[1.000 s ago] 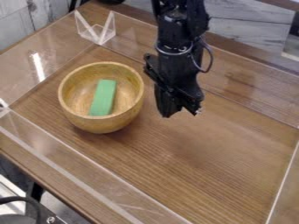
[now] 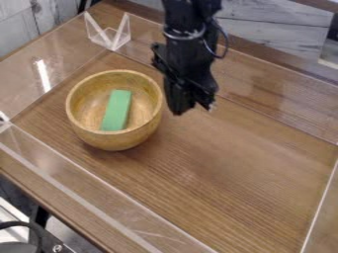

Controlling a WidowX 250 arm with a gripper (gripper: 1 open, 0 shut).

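My gripper (image 2: 188, 102) hangs just right of a yellow bowl (image 2: 87, 126), slightly above its rim level in the picture, shut with nothing visible between its fingers. A green rectangular block (image 2: 115, 110) lies inside the bowl.
A clear plastic wire-like holder (image 2: 109, 32) stands at the back left. The wooden table (image 2: 238, 188) is bare to the right and in front. A dark cable runs at the bottom left corner.
The arm has shifted slightly left and up in the picture, toward the bowl's right side. The bowl and green block look unmoved.
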